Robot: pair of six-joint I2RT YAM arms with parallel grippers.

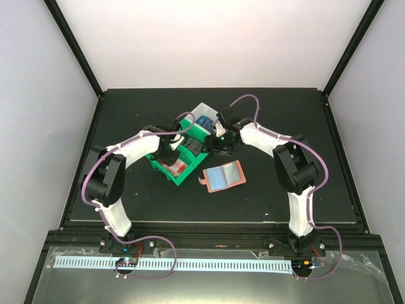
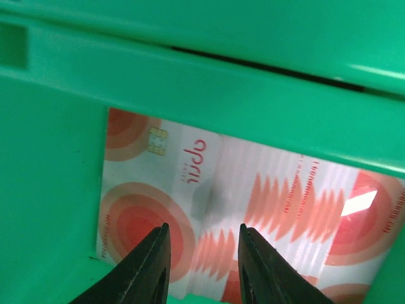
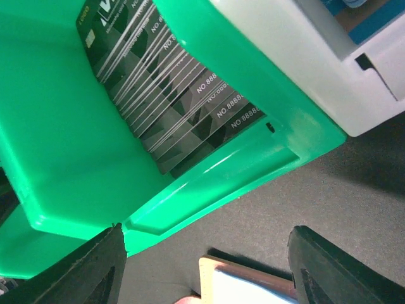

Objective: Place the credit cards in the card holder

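Observation:
The open card holder [image 1: 217, 178], orange-edged with pale blue sleeves, lies flat on the table; a corner of the holder [image 3: 243, 283] enters the right wrist view. Left of it stands a green tray [image 3: 69, 164] with red-and-white cards [image 2: 234, 202] in its front compartment and dark grey cards [image 3: 171, 95] in the one behind. My left gripper is part open above the red-and-white cards, with no card visibly held. At the tray's right side, my right gripper is part open and empty.
A white compartment [image 3: 323, 69] with blue cards [image 1: 204, 122] adjoins the tray's far end. Bare black table [image 1: 285, 209] lies right of the holder and in front of it. Both arms are close together around the tray.

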